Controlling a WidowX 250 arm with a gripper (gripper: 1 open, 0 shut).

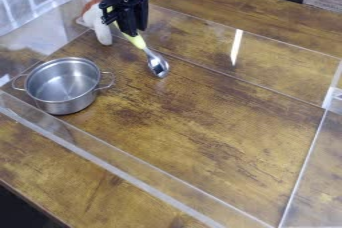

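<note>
My black gripper (pixel 128 20) hangs at the top centre of the camera view, above a ladle-like spoon (pixel 158 65) with a pale yellow-green handle and a silver head. The handle's upper end reaches up under the fingers; whether they grip it I cannot tell. A steel pot (pixel 63 84) with two side handles stands at the left on the wooden surface.
A white object with red (pixel 99 22), partly hidden, stands left of my gripper. Clear panels border the work surface. The middle and right of the wood (pixel 214 132) are free.
</note>
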